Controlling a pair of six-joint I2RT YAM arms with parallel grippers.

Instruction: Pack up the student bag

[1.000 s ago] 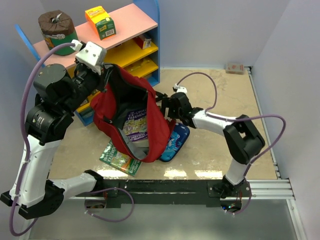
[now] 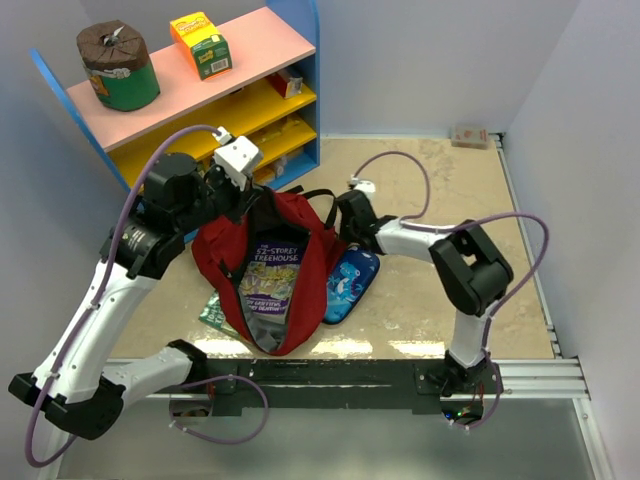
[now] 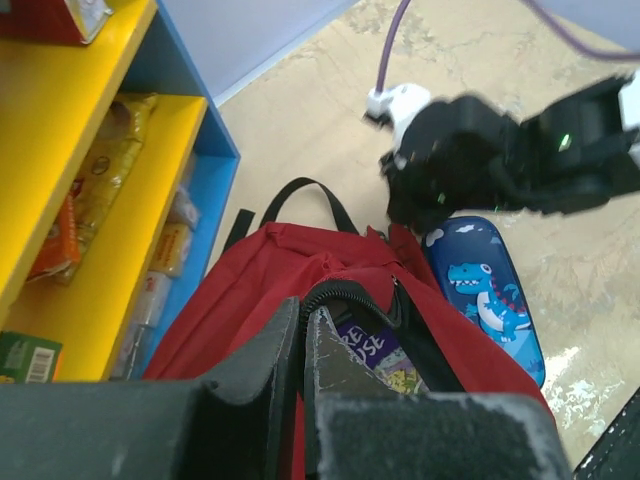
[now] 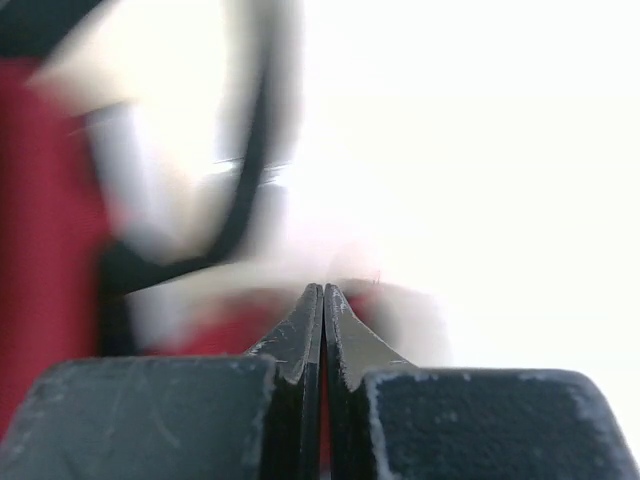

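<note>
The red bag (image 2: 215,250) stands on the table with its zipped mouth open; a purple "Treehouse" book (image 2: 270,275) is inside. My left gripper is shut on the zipper edge (image 3: 345,290) at the bag's back rim. On the bag's right, my right gripper is shut, with nothing visible between its fingertips; red fabric shows blurred behind it. A blue dinosaur case (image 2: 350,283) lies flat against the bag's right side. Partly covered by the bag, a green book (image 2: 215,315) lies at its front left.
The shelf (image 2: 240,65) stands close behind and left, carrying a green-brown canister (image 2: 120,75) and an orange-green box (image 2: 201,45). A small clear box (image 2: 469,136) lies at the far right. Table space to the right is largely free.
My left gripper has carried the bag's back rim right and toward the front, and the bag covers more of the green book.
</note>
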